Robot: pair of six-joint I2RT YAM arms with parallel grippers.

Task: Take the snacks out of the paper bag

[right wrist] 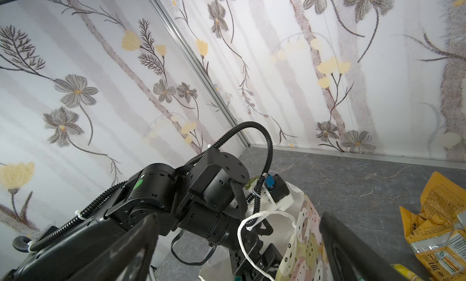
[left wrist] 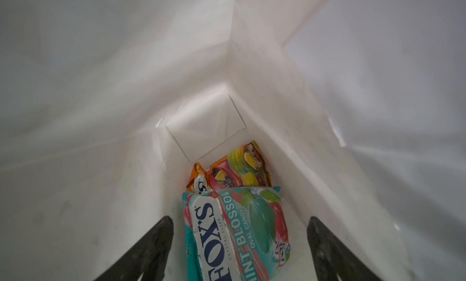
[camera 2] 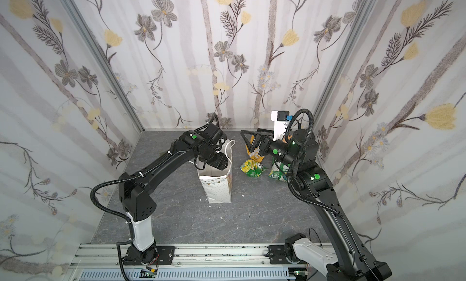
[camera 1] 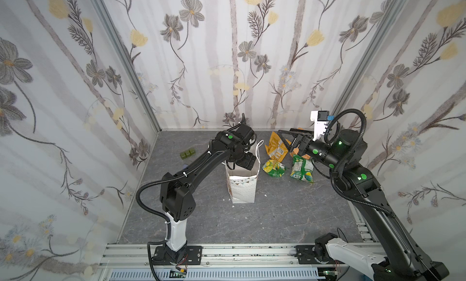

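Note:
The white paper bag (camera 1: 242, 188) stands upright in the middle of the table with its mouth up. My left gripper reaches down inside it, its fingers apart with nothing clasped between them. Between and below those fingers lies a teal mint candy pack (left wrist: 237, 237). Behind that pack, on the bag's floor, rests an orange fruit candy pack (left wrist: 237, 169), partly covered. To the right of the bag, my right gripper hangs open and empty above the table; the bag's patterned side and handle show beyond its fingers.
Right of the bag lie an orange-yellow pouch (camera 1: 276, 148), a yellow-green pack (camera 1: 273, 168) and a green pack (camera 1: 302, 168). A small green pack (camera 1: 187, 153) is on the left. The front of the table is free apart from tiny scraps.

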